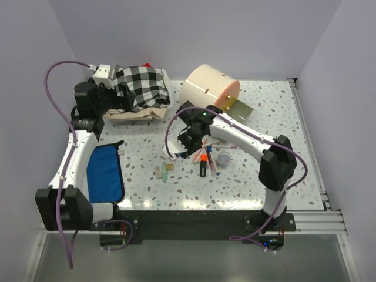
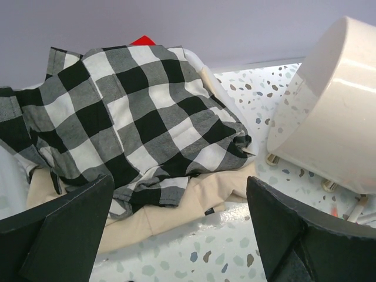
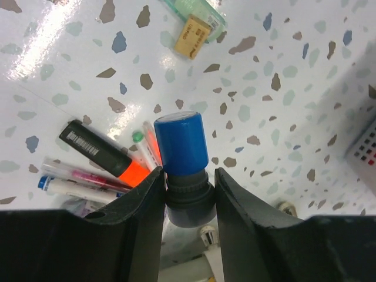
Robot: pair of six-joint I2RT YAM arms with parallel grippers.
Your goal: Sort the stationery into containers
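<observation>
My right gripper is shut on a blue-and-black cylinder (image 3: 181, 141), held upright over the pile. Below it lie a black-and-orange marker (image 3: 94, 147), a white pen with blue cap (image 3: 76, 189) and other pens. A green item (image 3: 205, 14) and a small tan eraser (image 3: 191, 38) lie apart. My left gripper is open at the upper left, empty, near the checked cloth (image 2: 141, 117) on a beige bag.
A cream drum container (image 1: 202, 88) and olive tray (image 1: 241, 111) stand at the back. A blue pouch (image 1: 104, 173) lies front left; a clear cup (image 1: 223, 158) sits beside the pens. The right side is clear.
</observation>
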